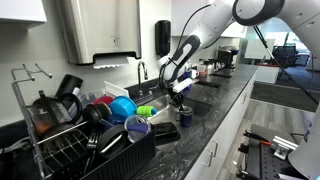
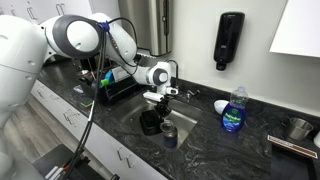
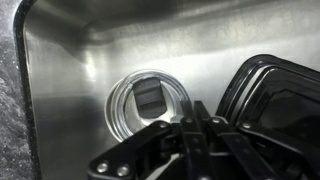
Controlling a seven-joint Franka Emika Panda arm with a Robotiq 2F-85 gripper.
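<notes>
In the wrist view, a clear round lid with a dark square piece on it is seen from above within the metal sink. My gripper reaches in from below, its fingers shut together at the lid's right rim and apparently holding it. The grip itself is partly hidden by the dark fingers. A black tray lies to the right in the sink. In exterior view 2, the gripper is over the sink, behind the black tray.
The clear lid is held over the sink, near the black tray. A blue soap bottle and a metal pot are farther right. The dish rack holds several colourful dishes.
</notes>
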